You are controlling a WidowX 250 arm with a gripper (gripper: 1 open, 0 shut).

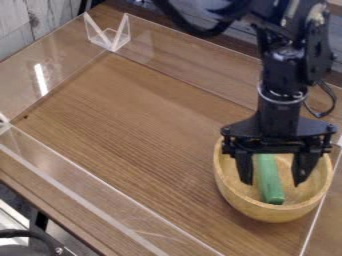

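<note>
A yellow bowl (243,200) sits at the lower right of the table with a green oblong object (267,180) lying inside it. My black gripper (274,154) is over the bowl, fingers open and spread either side above the green object, low near the rim. Whether the fingertips touch anything is hard to tell.
The wooden table (134,130) is clear across the middle and left. A clear plastic V-shaped piece (108,32) stands at the back left. A wall edge runs along the back, and cables lie at the lower left.
</note>
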